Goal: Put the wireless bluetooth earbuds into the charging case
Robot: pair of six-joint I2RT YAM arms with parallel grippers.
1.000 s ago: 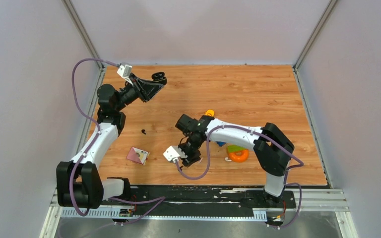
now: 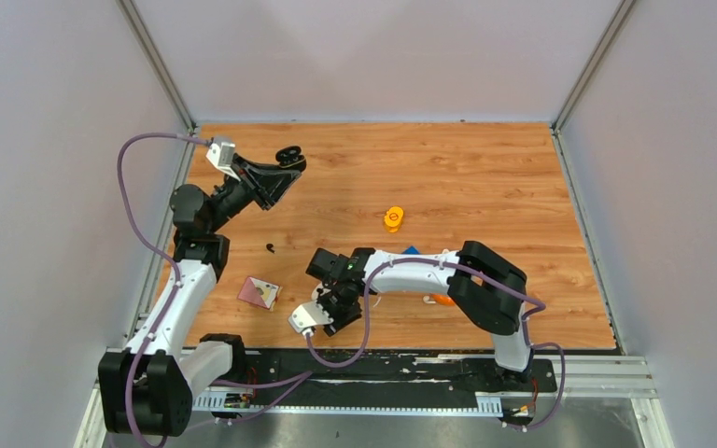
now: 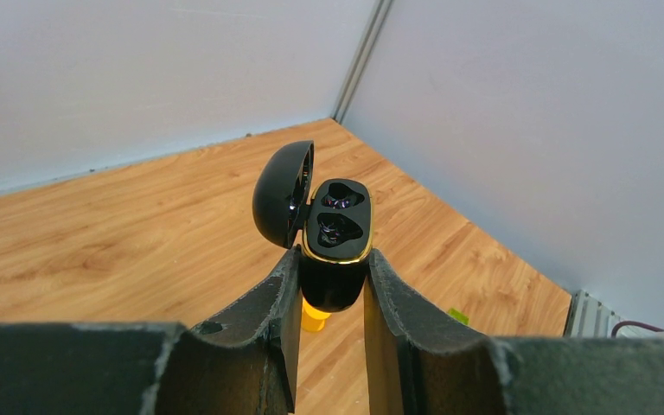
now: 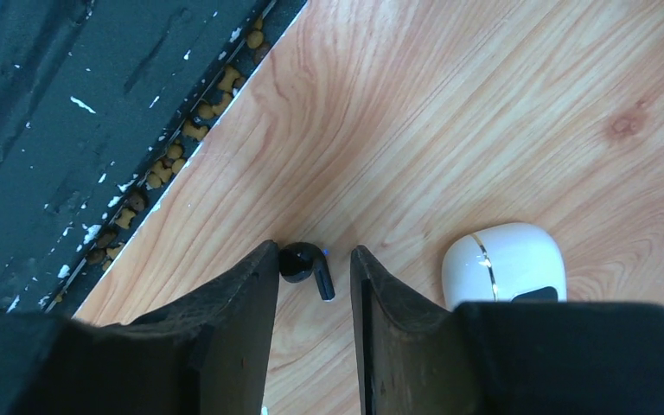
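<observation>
My left gripper is shut on the black charging case (image 3: 333, 287), lid up, its two wells visible; in the top view it hangs over the table's back left. My right gripper is low at the table's front edge, fingers apart around a black earbud (image 4: 298, 262) lying on the wood, one fingertip beside it. Another small black earbud (image 2: 270, 247) lies at middle left in the top view.
A white rounded object (image 4: 501, 264) lies beside the right gripper. A yellow item (image 2: 393, 219) stands mid-table, a pink card (image 2: 259, 291) at front left. An orange item is partly hidden by my right arm. The back is clear.
My right arm has moved down-left toward the front edge, settling over the earbud. My left arm has shifted slightly left with the case.
</observation>
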